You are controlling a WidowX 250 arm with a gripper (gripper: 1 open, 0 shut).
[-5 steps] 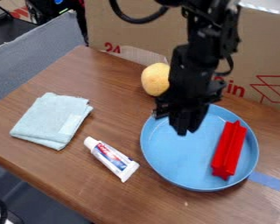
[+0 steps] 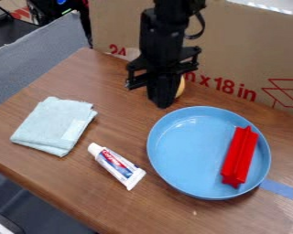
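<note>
The black robot gripper (image 2: 161, 97) hangs over the back middle of the wooden table, behind a blue plate (image 2: 186, 160); it looks shut, with nothing visible between its fingers. A yellow round object (image 2: 179, 86) is mostly hidden behind it. A long red object (image 2: 240, 157) lies on the right side of the plate. A toothpaste tube (image 2: 117, 166) lies left of the plate, and a folded light blue cloth (image 2: 52, 124) lies at the table's left.
A cardboard box (image 2: 247, 69) forms a wall along the back. Blue tape (image 2: 277, 188) is stuck at the right front. The table's back left is clear, with its edge at the left.
The gripper has moved back and up from over the plate toward the yellow object, which it now largely hides. The plate and items on the table look unchanged.
</note>
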